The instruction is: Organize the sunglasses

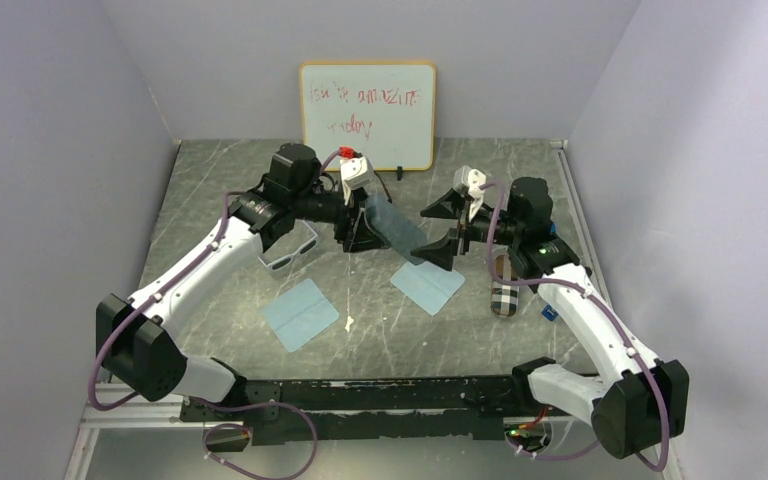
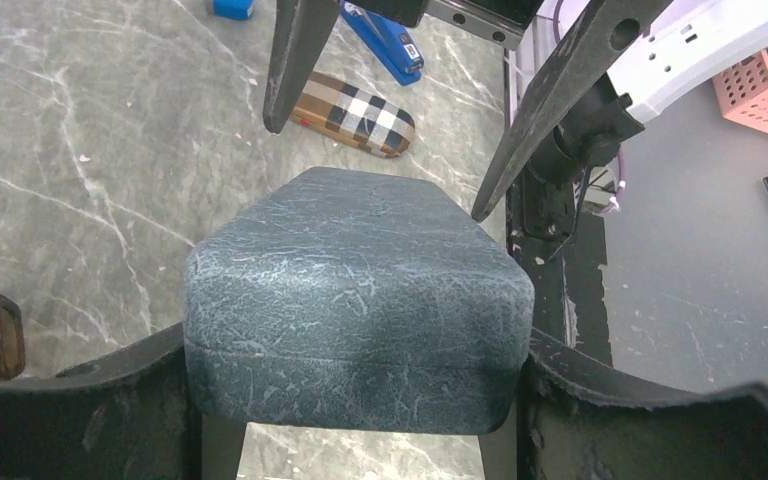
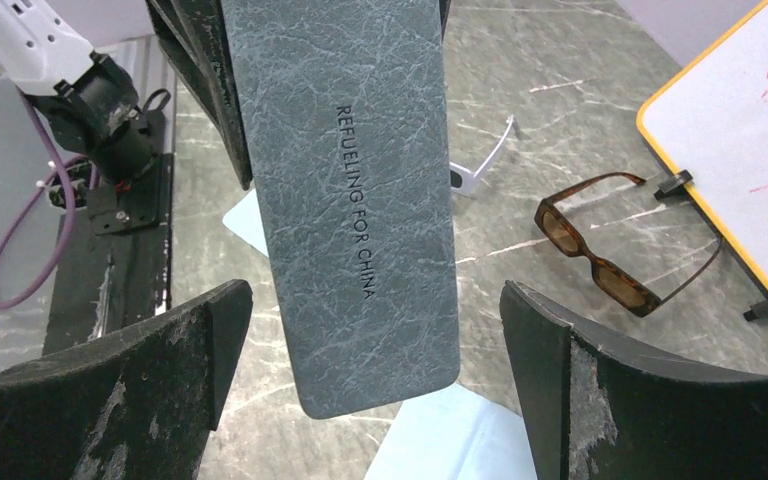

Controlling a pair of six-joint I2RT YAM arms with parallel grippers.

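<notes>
A dark grey glasses case [image 1: 395,228] lettered "REFUELING FOR CHINA" is held in the air by my left gripper [image 1: 358,225], shut on its end; the case fills the lower middle of the left wrist view [image 2: 358,300]. My right gripper [image 1: 438,228] stands open at the other end of the case, its fingers either side of it. White sunglasses [image 1: 282,260] lie in front of the left arm. Brown sunglasses [image 3: 610,275] lie near the whiteboard, mostly hidden in the top view. A plaid case [image 1: 504,295] lies at the right.
Two pale blue cloths [image 1: 300,315] [image 1: 427,286] lie on the marble table. The whiteboard [image 1: 367,110] stands at the back. Small blue items [image 1: 550,312] sit at the right. The front middle of the table is mostly clear.
</notes>
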